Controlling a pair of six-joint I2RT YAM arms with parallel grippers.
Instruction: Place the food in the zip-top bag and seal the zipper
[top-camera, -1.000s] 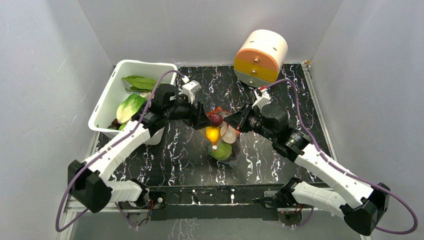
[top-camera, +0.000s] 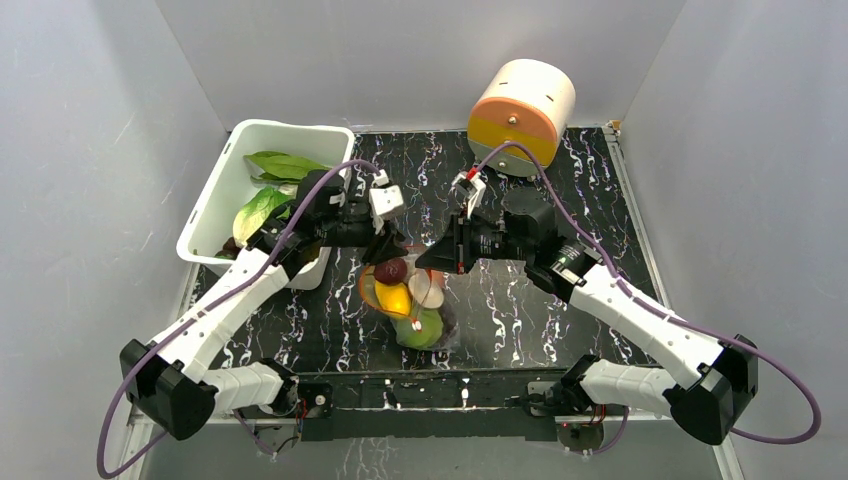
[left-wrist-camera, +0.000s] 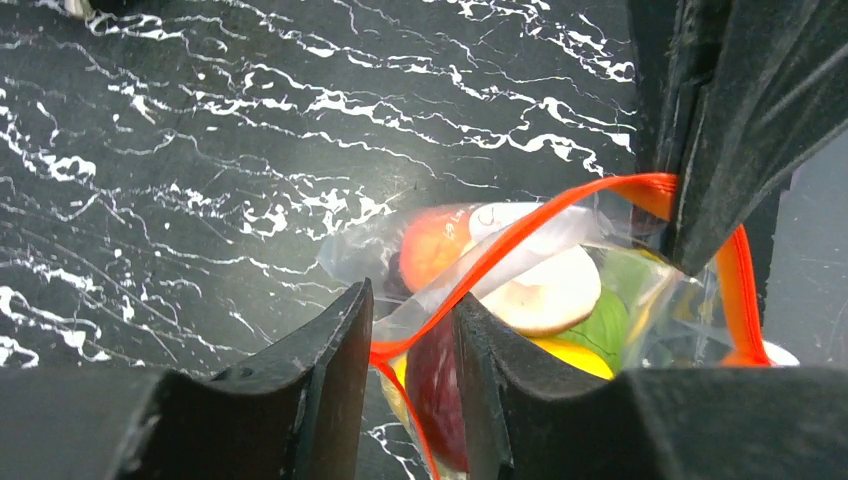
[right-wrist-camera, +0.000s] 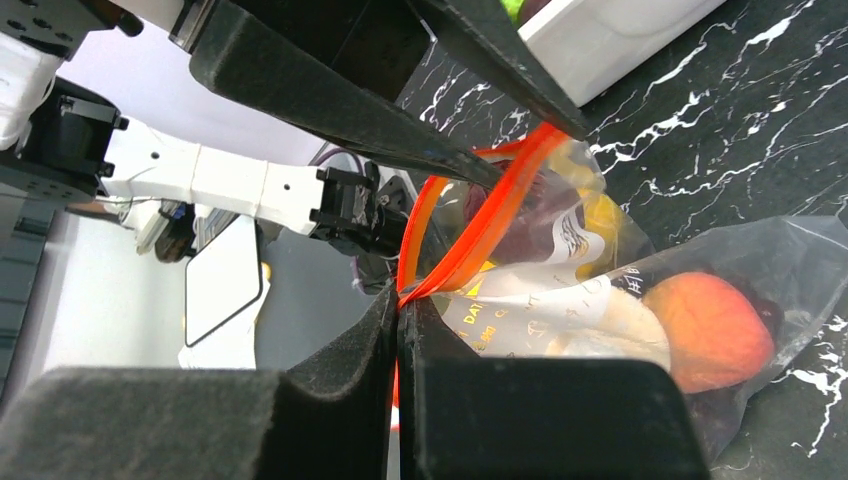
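The clear zip bag (top-camera: 430, 320) with an orange zipper stands at mid table, holding a dark red item (top-camera: 390, 270), a yellow one (top-camera: 393, 297), a pale round one, a green one and an orange-red one (right-wrist-camera: 707, 330). My right gripper is shut at the bag's zipper edge, the orange strip running into its fingertips. My left gripper is part open over the bag's rim, the zipper strip passing between or just beyond its fingertips.
A white bin (top-camera: 200, 225) with leafy vegetables stands back left. A rounded cream box with orange and yellow drawers (top-camera: 515, 120) sits back right. Marble-pattern table is clear around the bag's right and front.
The bag and food have shifted left and toward the front. My right gripper has moved left; my left gripper has also shifted somewhat left from a second ago.
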